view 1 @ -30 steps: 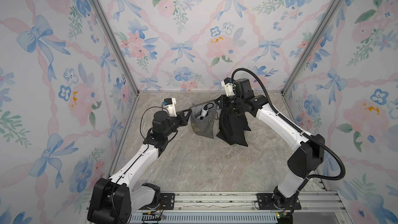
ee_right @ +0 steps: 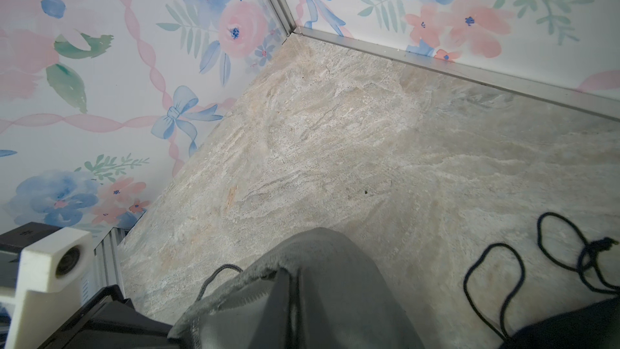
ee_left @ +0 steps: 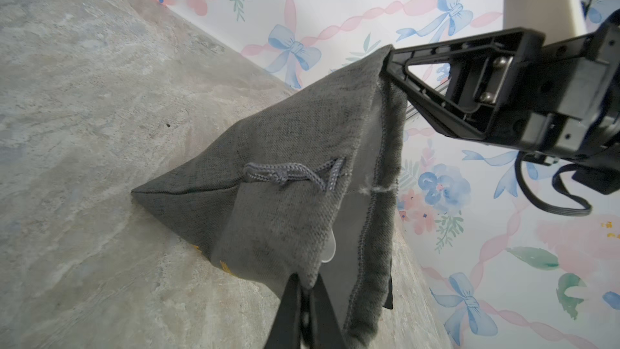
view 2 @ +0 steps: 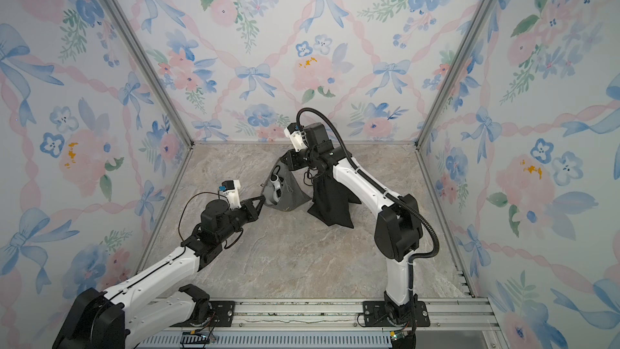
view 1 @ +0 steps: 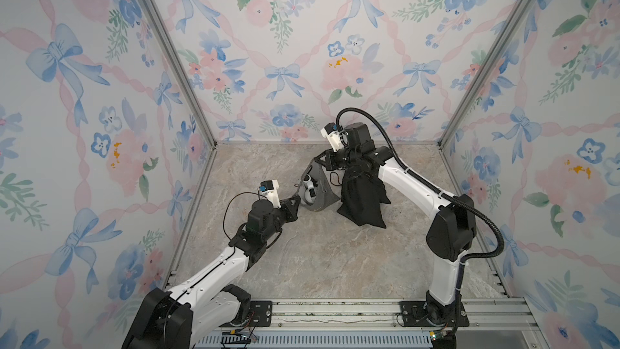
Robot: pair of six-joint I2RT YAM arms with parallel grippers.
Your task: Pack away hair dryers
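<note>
A grey cloth bag [view 1: 319, 200] [ee_left: 271, 142] is held raised at its opening, with a white and black hair dryer [view 1: 309, 187] [view 2: 276, 184] inside. My right gripper [view 1: 326, 161] is shut on the upper rim of the bag. My left gripper [view 1: 294, 205] is at the lower rim; its fingers sit close together on the cloth, partly hidden, so how far they stand open is unclear.
A pile of black bags [view 1: 361, 206] [ee_right: 562, 329] with cords lies right of the grey bag. The floor [view 1: 335, 258] is clear at the front and at the back left, inside patterned walls.
My right gripper has moved left with the bag's rim. My left gripper has moved down, and the bag has tilted, the dryer shifting inside it.
</note>
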